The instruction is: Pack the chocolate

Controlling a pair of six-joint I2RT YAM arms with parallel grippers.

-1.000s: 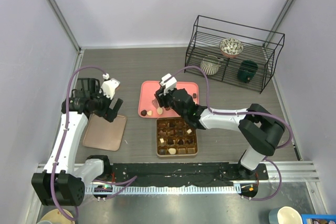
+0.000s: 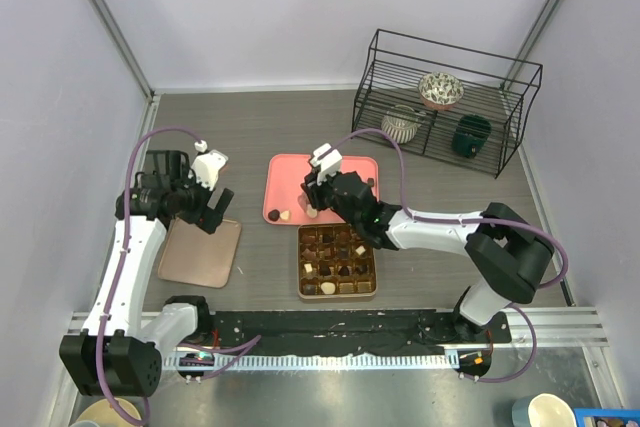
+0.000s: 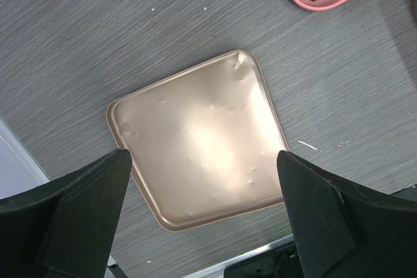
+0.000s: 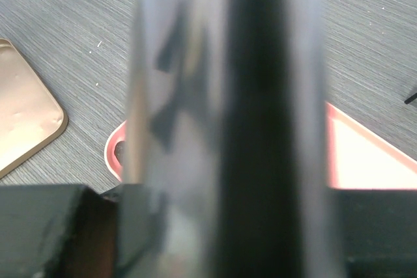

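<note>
The pink tray holds a few chocolates near its front edge: a dark one, a small cream one and a pale round one. Over that edge is my right gripper, pointing down. A glossy, blurred metallic thing fills the space between its fingers in the right wrist view; its lower end is hard to make out. The divided box in front has chocolates in several cells. My left gripper stands open and empty above the gold-coloured lid.
A black wire rack with a patterned bowl and a dark green cup stands at the back right. Bare tabletop lies between lid and box.
My right gripper has shifted slightly to the right over the pink tray. The pale round chocolate beneath it also appears slightly further right. The left arm has stayed still.
</note>
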